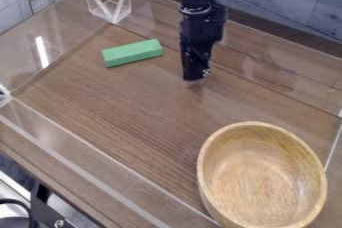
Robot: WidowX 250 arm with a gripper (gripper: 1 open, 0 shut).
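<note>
My black gripper point(197, 70) hangs low over the middle back of the wooden table point(127, 132), with its fingertips at or near the surface. Something small and grey shows at the fingertips, too small to tell what it is or whether it is held. A green block point(132, 53) lies to the left of the gripper, apart from it. A round tan bowl point(261, 137) sits at the front right.
A clear plastic holder stands at the back left, and a wall point(287, 2) runs behind the table. The middle and front left of the table are clear. A black cable lies at the bottom left corner.
</note>
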